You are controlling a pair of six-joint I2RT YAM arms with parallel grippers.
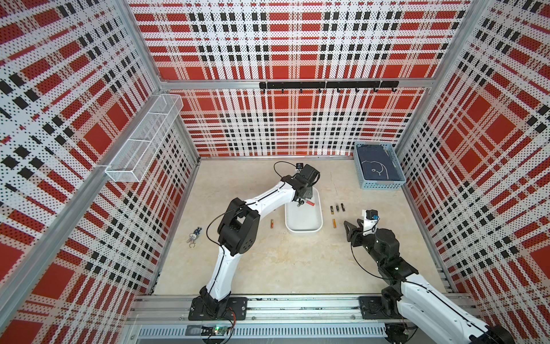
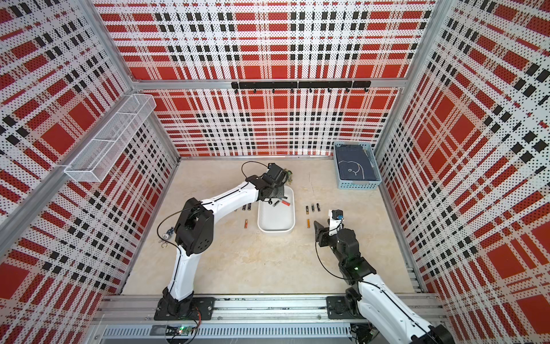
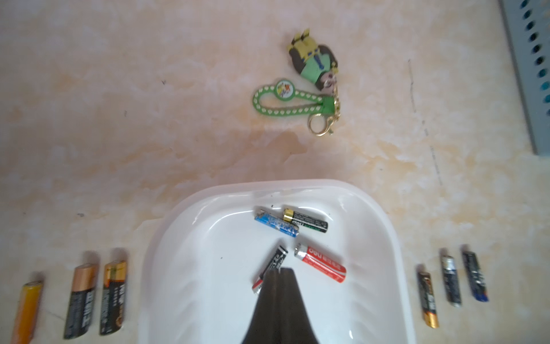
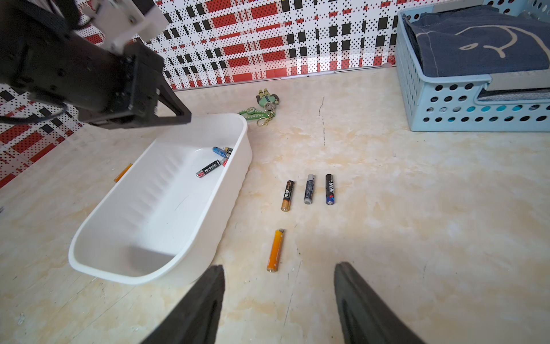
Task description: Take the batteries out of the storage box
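Several batteries lie at the far end of the white storage box (image 3: 154,269): a blue one (image 3: 276,223), a black-and-gold one (image 3: 305,220), a red one (image 3: 320,263) and a black one (image 3: 276,261). My left gripper is shut with nothing between its fingers; in the left wrist view its tips overlap the lower end of the black battery. The right wrist view shows the left gripper raised above the box rim, clear of the batteries. My right gripper stands open and empty to the right of the box.
Right of the box lie an orange battery (image 4: 275,250) and several dark ones, including a black-and-blue one (image 4: 330,189). More batteries lie left of it, one black-and-copper (image 3: 80,301). A green keychain (image 3: 298,106) sits behind the box; a blue basket (image 4: 452,103) stands back right.
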